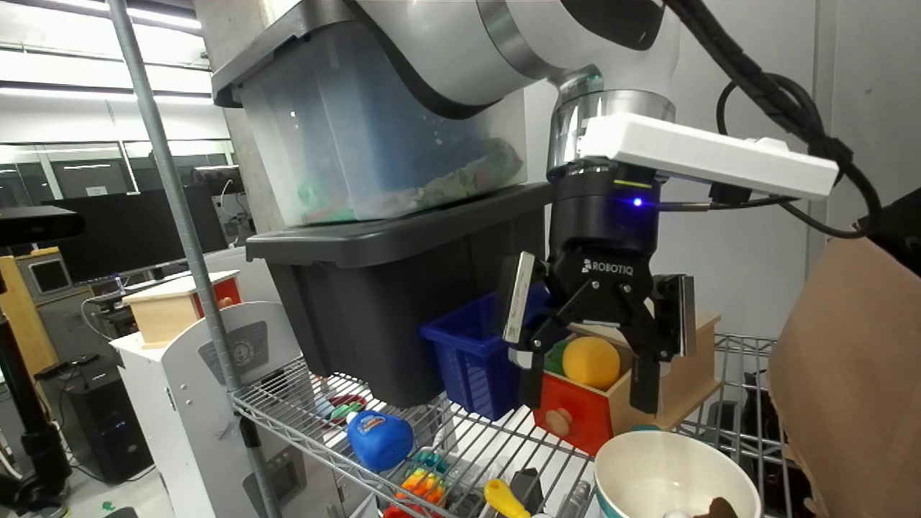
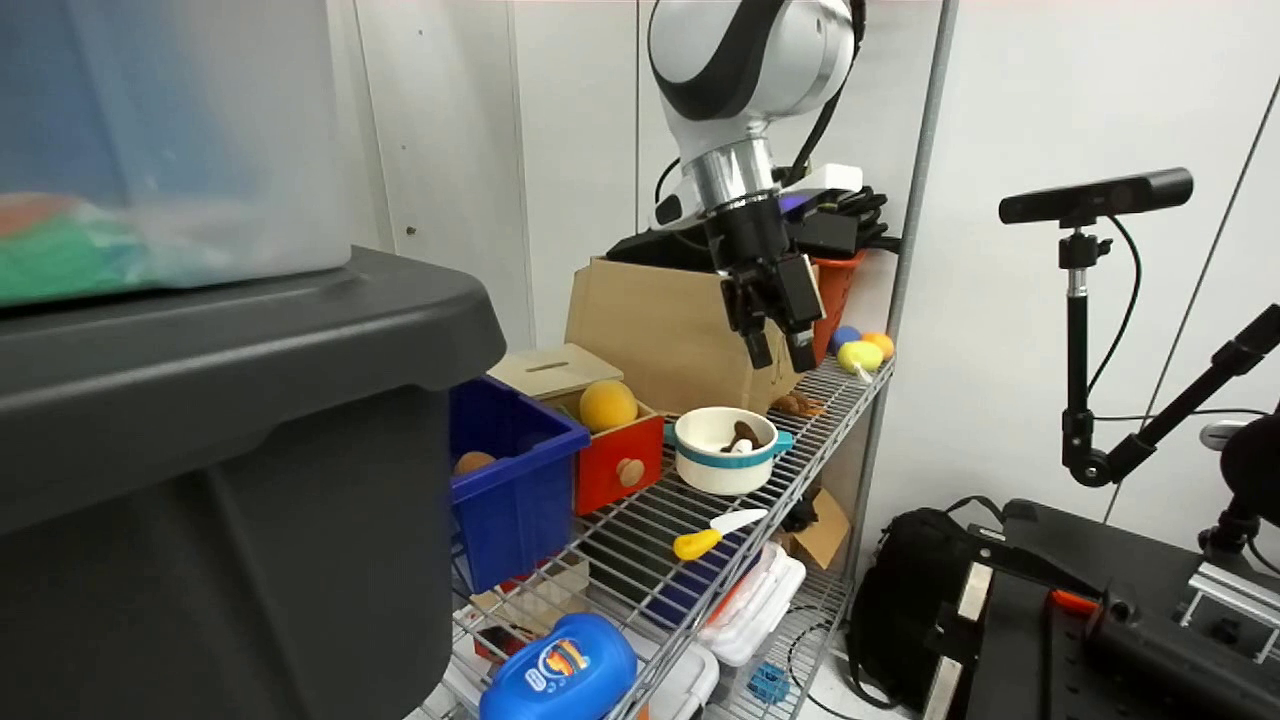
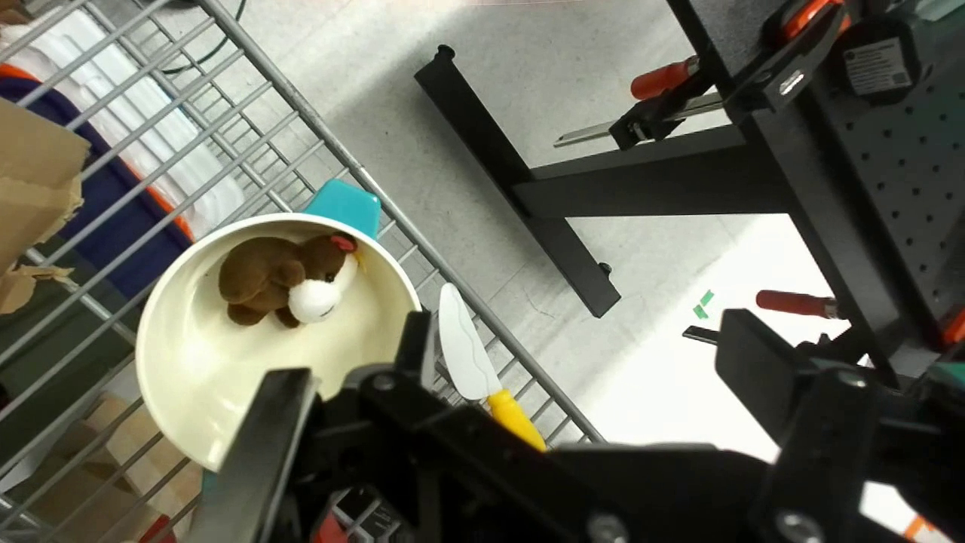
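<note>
My gripper (image 1: 587, 393) hangs open in the air, fingers pointing down, nothing between them. In exterior view 1 it overlaps a wooden box's red drawer (image 1: 573, 419); the drawer is pulled out with an orange-yellow ball (image 1: 591, 362) and something green in it. Exterior view 2 puts the gripper (image 2: 780, 352) above the white pot (image 2: 723, 475), well clear of it. Inside the pot lies a brown plush toy (image 3: 267, 276) with a white muzzle, seen whole in the wrist view. A yellow-handled toy knife (image 3: 466, 348) rests on the wire shelf beside the pot.
A blue bin (image 2: 516, 480) stands beside the drawer box, with a large black tote (image 1: 371, 319) past it. A blue bottle-like container (image 1: 380, 440) sits near the shelf's front edge. Cardboard (image 2: 672, 336) rises behind the pot. Open floor lies beyond the shelf's edge.
</note>
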